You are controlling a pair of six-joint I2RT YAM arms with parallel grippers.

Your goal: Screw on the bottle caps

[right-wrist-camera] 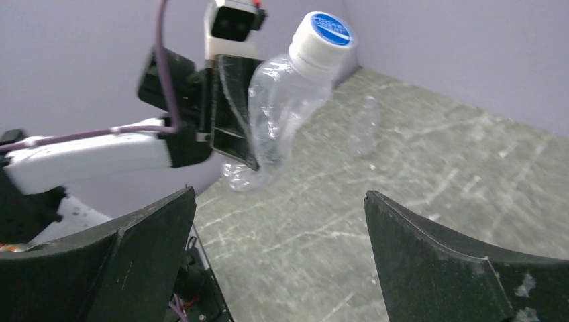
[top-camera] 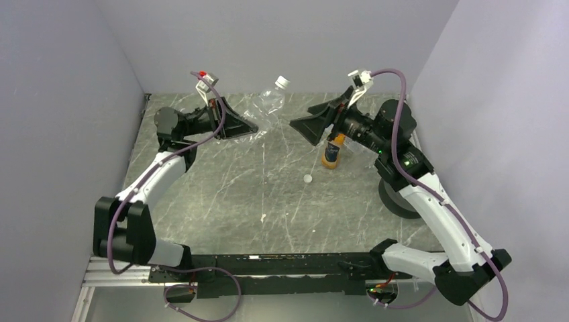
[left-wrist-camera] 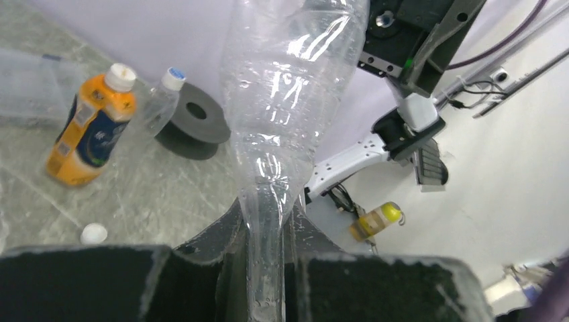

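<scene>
A clear plastic bottle point(top-camera: 266, 109) hangs tilted above the table, my left gripper point(top-camera: 253, 127) shut on its lower part. Its white cap with a blue top point(right-wrist-camera: 323, 37) is at the mouth; how tightly it sits I cannot tell. The left wrist view shows the bottle body point(left-wrist-camera: 288, 87) rising from between the fingers. To the right, my right gripper point(top-camera: 304, 116) stands open and empty, its fingers pointing toward the bottle but apart from it. An orange bottle with a dark label point(left-wrist-camera: 100, 131) carries a white cap. On the table lies a loose white disc point(top-camera: 308, 178), seemingly a cap.
A small clear bottle with a blue-and-white cap point(left-wrist-camera: 164, 100) stands by a black spool point(left-wrist-camera: 194, 124) on the right side. Another clear bottle point(right-wrist-camera: 366, 126) lies farther off. The front and middle of the table point(top-camera: 221, 208) are mostly clear.
</scene>
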